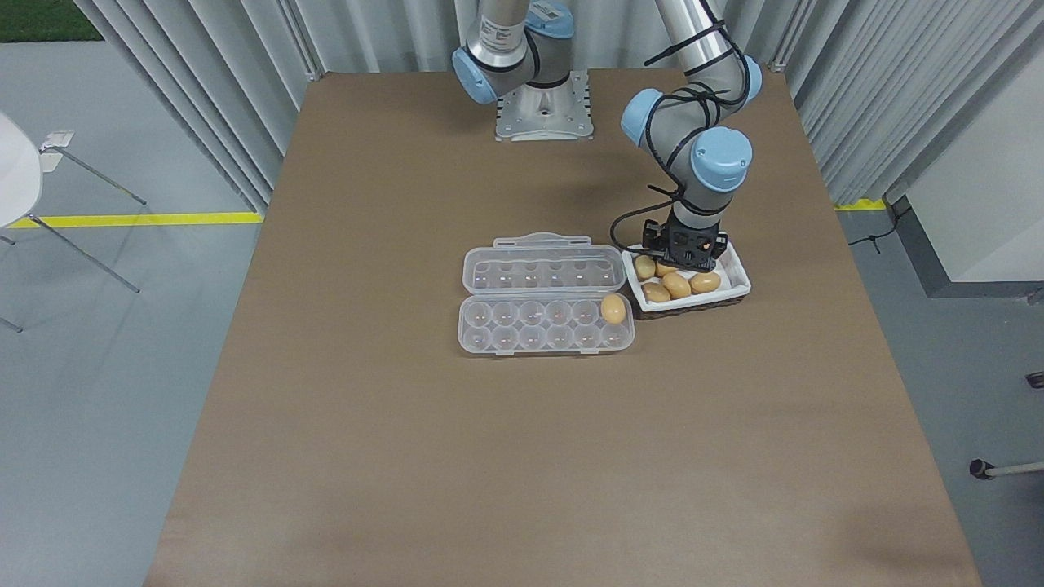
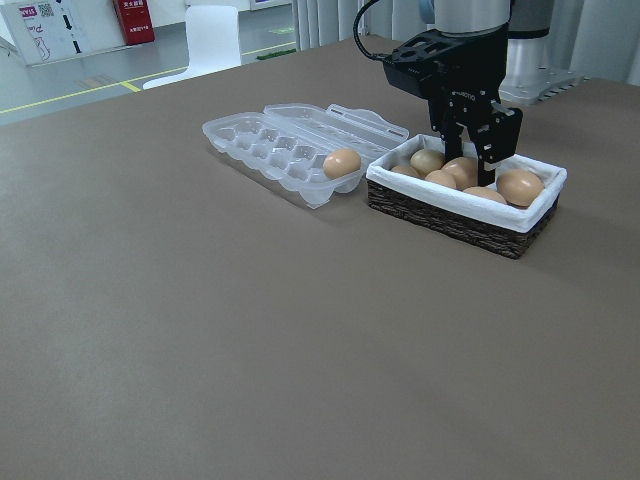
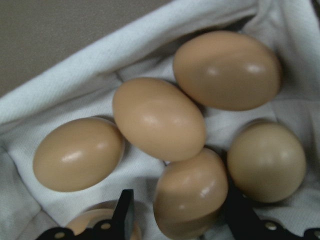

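My gripper is down inside the cloth-lined basket (image 2: pixel 450 213), its two black fingers apart around one brown egg (image 3: pixel 190 195); whether they touch it I cannot tell. Other eggs lie in the basket, among them a pale egg (image 3: pixel 266 161) and a tan egg (image 3: pixel 78 154). To the basket's left in the front view, the clear plastic egg carton (image 1: pixel 528 323) lies open, with a single egg (image 1: pixel 612 308) at its right end.
The base of my own arm (image 1: pixel 542 117) stands at the table's back. The brown table (image 1: pixel 548 460) is clear in front of and left of the carton and basket.
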